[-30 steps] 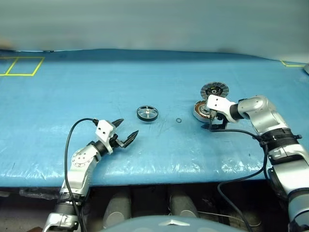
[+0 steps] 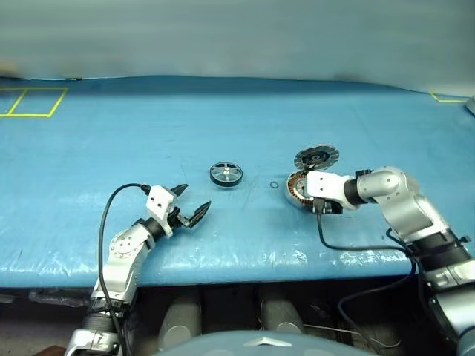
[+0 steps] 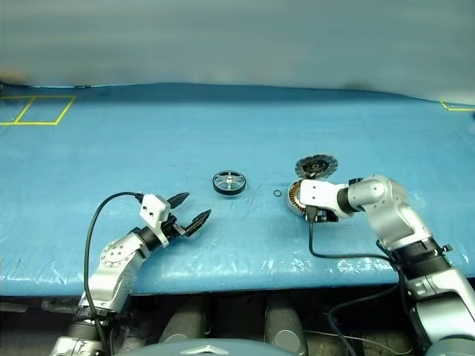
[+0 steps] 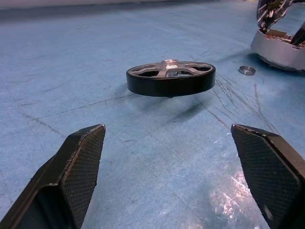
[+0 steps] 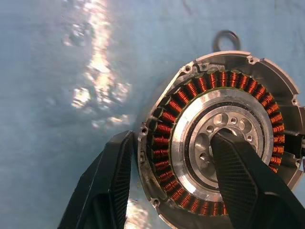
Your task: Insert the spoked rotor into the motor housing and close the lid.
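Note:
The spoked rotor (image 2: 225, 174), a black-rimmed wheel with silver spokes, lies on the blue table between the two arms. To its right is the motor housing (image 5: 183, 143), a silver shell ringed with copper coils. Its dark lid (image 2: 317, 156) stands swung back, away from the coils. My right gripper is open over the housing's wall, one finger outside the rim and the other over the inside. My left gripper stands open and empty on the near side of the rotor, pointing toward it.
A small metal ring (image 4: 247, 70) lies on the table between rotor and housing. Yellow tape (image 2: 30, 115) marks the far left of the table. The table's far side is clear; its front edge (image 2: 223, 285) runs below both arms.
My right gripper and the housing with its lid have come nearer the front edge and a little left. The left arm and rotor look unmoved.

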